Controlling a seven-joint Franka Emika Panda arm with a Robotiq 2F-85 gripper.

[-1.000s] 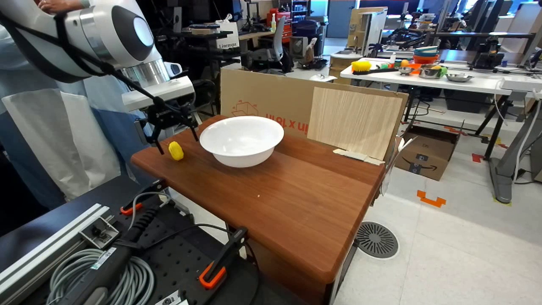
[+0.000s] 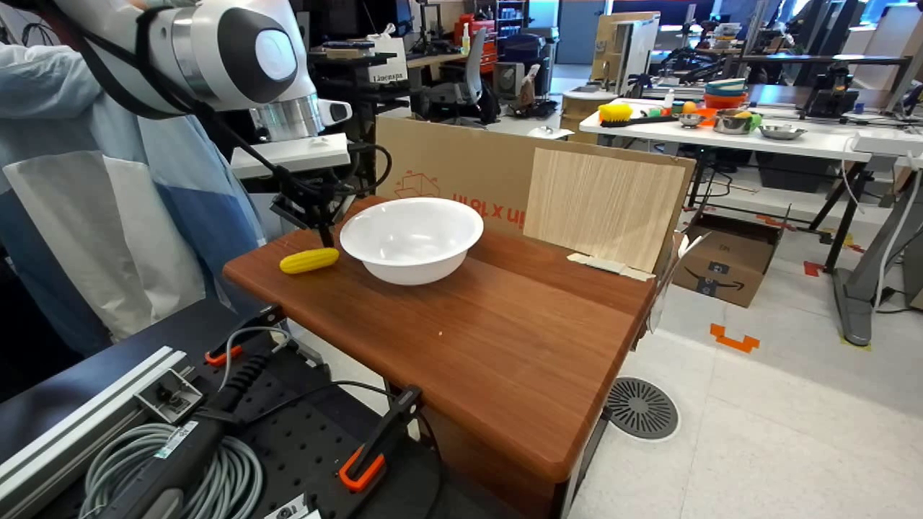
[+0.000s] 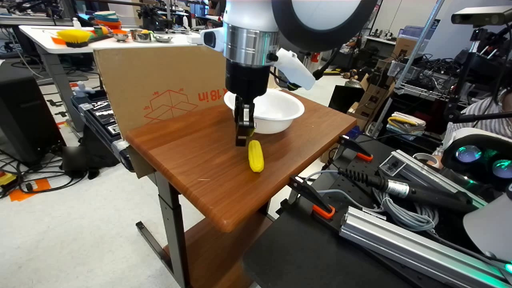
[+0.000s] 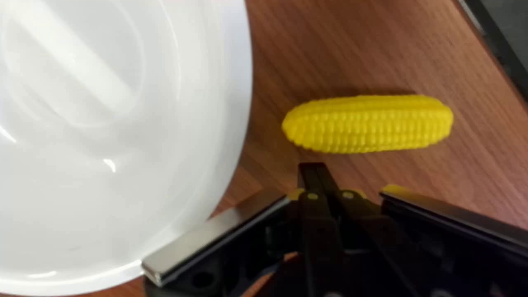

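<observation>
A yellow toy corn cob (image 4: 368, 123) lies on its side on the wooden table, clear of the fingers in the wrist view. In exterior view 1 the corn (image 2: 308, 261) rests near the table's left end. Beside it stands a white bowl (image 2: 415, 269), with only bare wood visible inside the gap between them. My gripper points down next to the corn, close to the bowl's rim. Its two fingertips sit together, with nothing seen between them. From exterior view 2, the gripper (image 3: 242, 143) hangs just behind the corn (image 3: 255, 156).
Most of the wooden table (image 2: 484, 346) is bare. A cardboard sheet (image 2: 484, 164) stands along its back edge. Orange-tipped clamps (image 2: 372, 458) grip a black bench with cables and a metal rail, in front of the table.
My gripper has gone from spread fingers to fingers together, and has moved right toward the bowl. The corn has turned and now lies lengthwise across exterior view 1. The bowl has stayed put.
</observation>
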